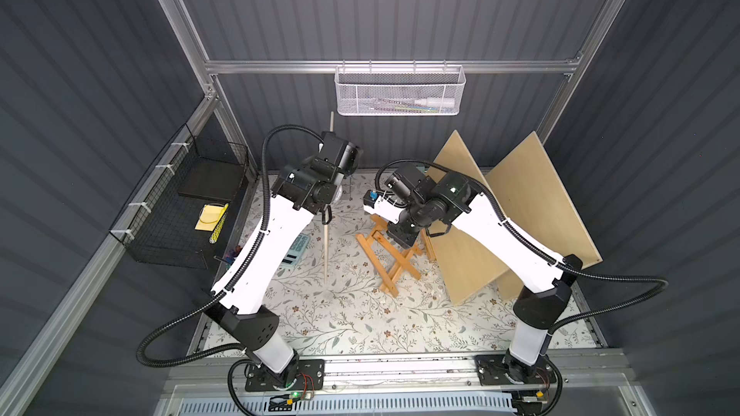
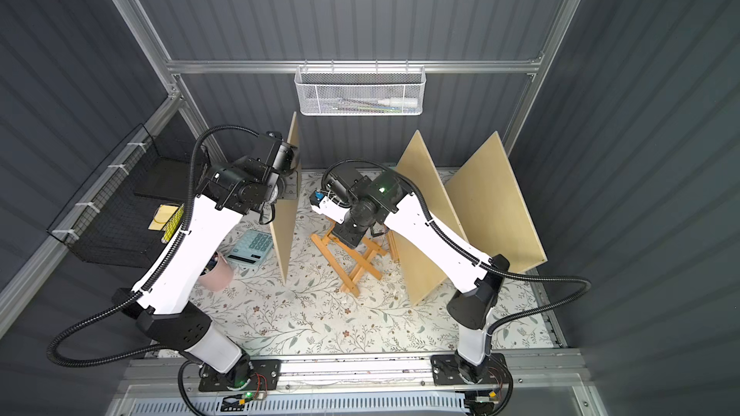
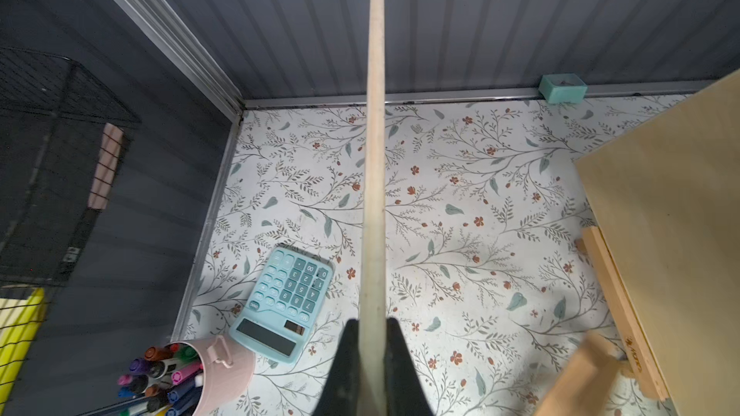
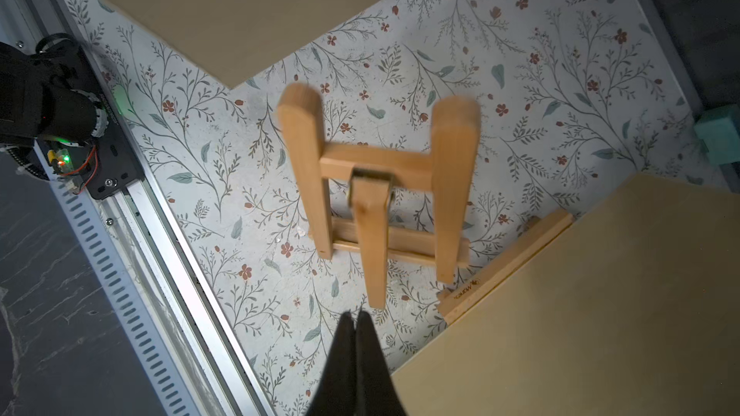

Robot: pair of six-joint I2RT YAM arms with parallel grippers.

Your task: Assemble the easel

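Observation:
The left gripper is shut on a thin pale board, seen edge-on as a tall strip running up the left wrist view. In the top right view that board stands on edge, clear of the tabletop as far as I can tell. My right gripper is shut, nothing showing between its fingertips. Just beyond them, in the right wrist view, is the wooden easel stand, its upper ends blurred. The top left view shows the stand with legs spread, partly hidden under my right arm.
Two large boards lean at the right, with a wooden ledge at the near one's foot. A calculator and a pink pen cup stand at left. The front tabletop is bare.

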